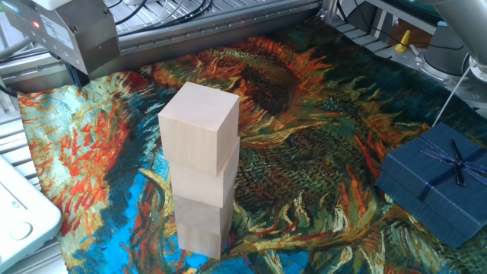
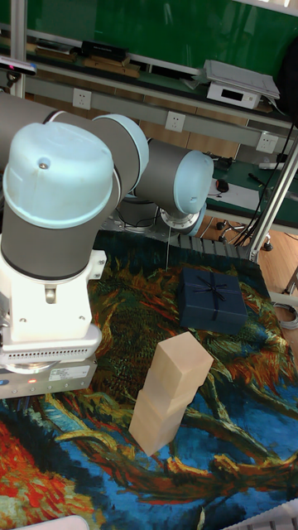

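Several pale wooden blocks (image 1: 199,129) stand in one upright stack on the patterned cloth, their edges slightly out of line with one another. The same stack (image 2: 167,393) shows right of the arm in exterior view 3. My gripper (image 1: 76,74) hangs at the upper left of exterior view 2, well apart from the blocks. Only its metal body and a bit of a dark finger show there, so its opening cannot be judged. From the other side the gripper body (image 2: 53,382) is visible under the white wrist, with the fingertips out of sight.
A dark blue gift box (image 1: 437,183) with a ribbon bow sits at the right on the cloth (image 1: 304,144). At the lower left edge is a white device (image 1: 23,217). Bare cloth lies between stack and box. A metal rail (image 1: 190,47) runs along one side.
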